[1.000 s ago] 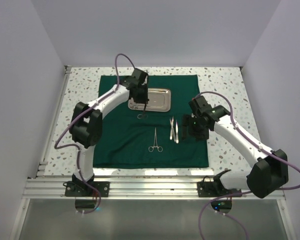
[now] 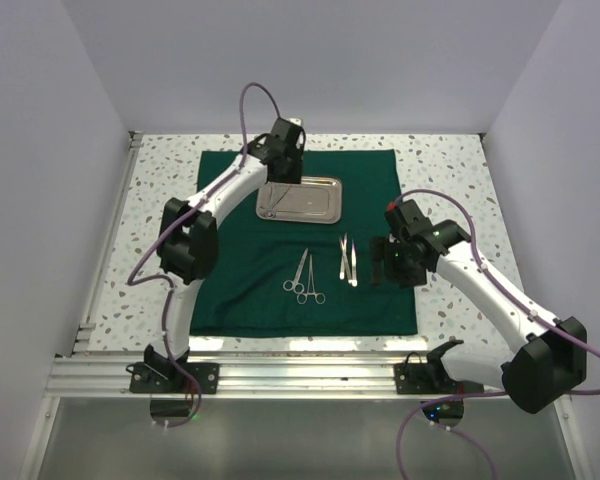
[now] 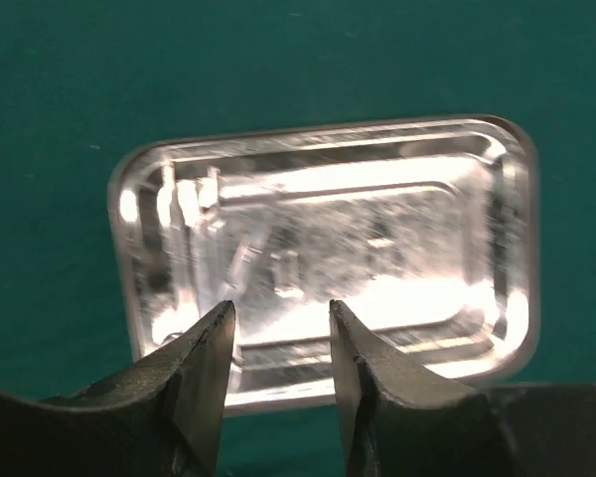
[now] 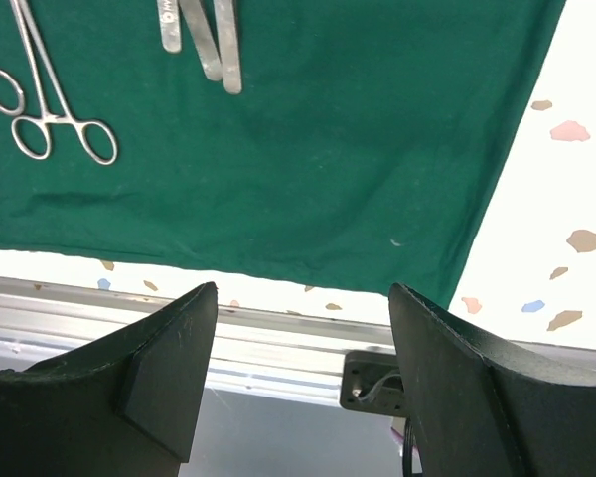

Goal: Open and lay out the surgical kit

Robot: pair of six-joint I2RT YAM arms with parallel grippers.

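A steel tray (image 2: pixel 315 202) lies on the green cloth (image 2: pixel 250 280); in the left wrist view a thin instrument (image 3: pixel 176 253) lies along its left side, blurred by glare. My left gripper is open above the tray, nothing between its fingers. On the cloth's middle are two scissor-like instruments, scissors (image 2: pixel 296 275) and a clamp (image 2: pixel 310 293), and several slim blade or tweezer instruments (image 2: pixel 353 265). My right gripper hangs open, empty, over the cloth's lower right part, right of the instruments.
White speckled table (image 2: pixel 460 170) surrounds the cloth. The lower cloth is clear to the left of the scissors. Grey walls border the table, with a metal rail (image 2: pixel 280 362) along the front.
The scissors went from my left gripper to lying beside the clamp; my left gripper is now farther up, over the tray. The right arm shifted slightly down and right.
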